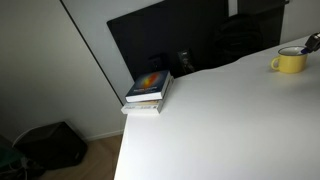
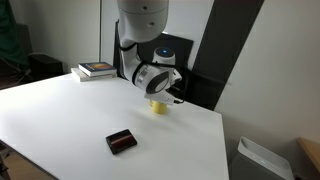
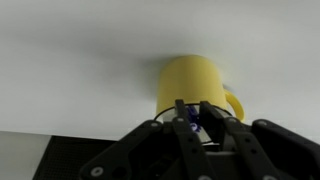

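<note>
A yellow mug point(image 1: 291, 63) with a dark rim and a side handle stands near the right edge of exterior view 1. From exterior view 2, the same mug point(image 2: 159, 106) is partly covered by the arm. My gripper reaches its rim from above, its fingers closed together there. Seen from the wrist, the mug point(image 3: 190, 82) lies just past the fingertips, a small blue object pinched between them, with the handle to the right. The small blue object shows between the fingers; what it is stays unclear. The mug's base touches the table.
Two stacked books point(image 1: 148, 87) lie at the table's far left corner. A black rectangular object point(image 2: 121, 141) rests on the near part of the white table point(image 2: 70, 125). A grey bin point(image 2: 262, 160) stands off the right side. Much of the tabletop is clear.
</note>
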